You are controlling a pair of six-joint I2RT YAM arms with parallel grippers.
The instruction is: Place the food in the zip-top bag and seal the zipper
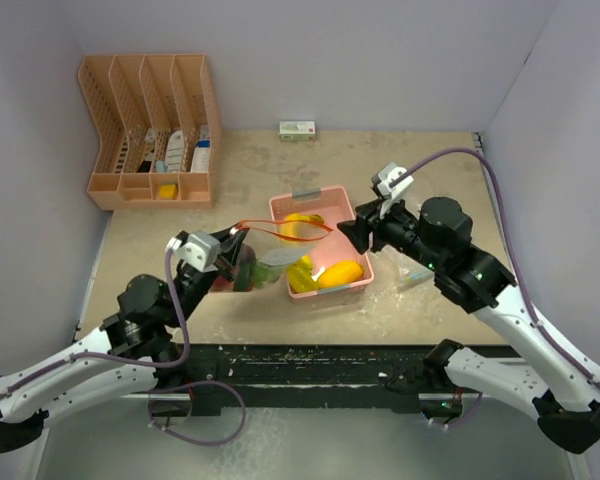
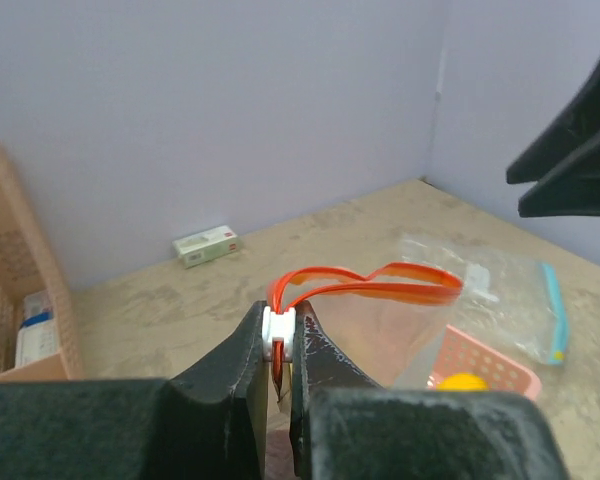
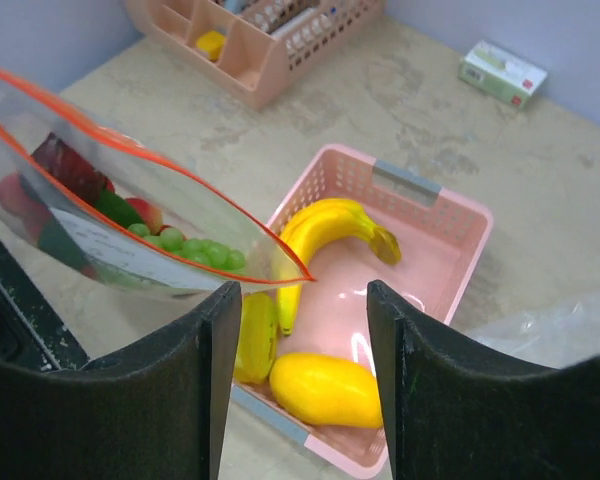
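A clear zip bag (image 3: 160, 272) with orange zip strips hangs slanted at the left of the right wrist view, green grapes (image 3: 205, 250) and red and dark green food inside it. My left gripper is shut on the end of the bag's zip, with a white slider (image 2: 278, 330) at its fingertips. The orange strips (image 1: 265, 226) stand apart along the mouth. To the right of the bag's free corner, my right gripper (image 1: 350, 236) is open with nothing between its fingers. Below it lie a banana (image 3: 325, 232) and a mango (image 3: 325, 390) in a pink basket (image 3: 475, 225).
An organizer rack (image 1: 150, 125) stands at the back left, a small box (image 1: 297, 130) at the back. Another clear bag with a blue zip (image 2: 555, 310) lies flat on the right of the table. Bare table (image 1: 255, 160) lies between rack and basket.
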